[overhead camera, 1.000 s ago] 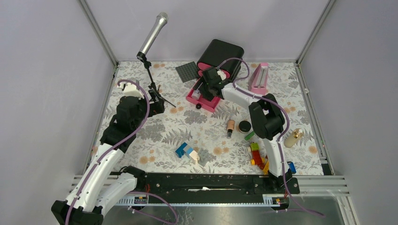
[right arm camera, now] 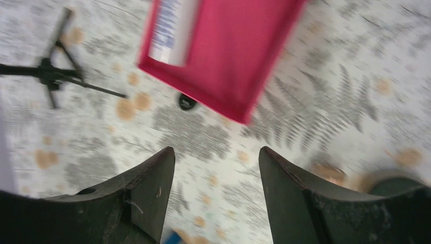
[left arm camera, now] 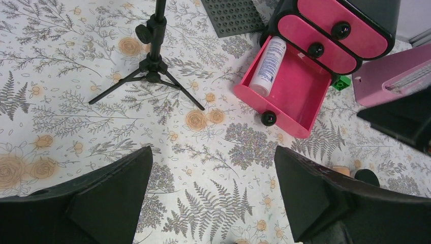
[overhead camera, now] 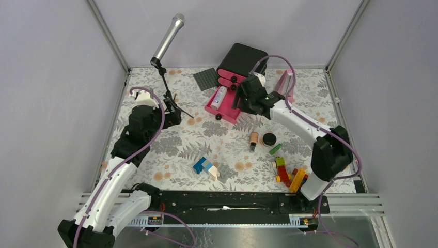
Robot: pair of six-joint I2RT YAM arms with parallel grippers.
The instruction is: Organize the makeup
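Note:
A white tube (left arm camera: 269, 66) lies along the left side of the pulled-out pink drawer (left arm camera: 307, 90), part of a black cabinet (overhead camera: 243, 59). My right gripper hovers past the drawer's right side, its fingers apart and nothing between them. Away to the left, over bare tabletop, my left gripper stands open and empty. A beige bottle with a dark cap (overhead camera: 253, 140) and a round black-lidded jar (overhead camera: 269, 139) sit on the table in front of the cabinet, to the right.
Behind the right arm stands a pink holder (overhead camera: 287, 81). A tripod with a microphone (overhead camera: 169, 39) is at back left. Toy bricks (overhead camera: 209, 168) and a toy vehicle (overhead camera: 281, 171) lie near the front edge. The table's centre is clear but for the bottle and the jar.
My right gripper has left the drawer, rising and shifting right, and the tube now shows lying inside. The right arm has swung outward, covering the gold bottle's spot. The left arm is still.

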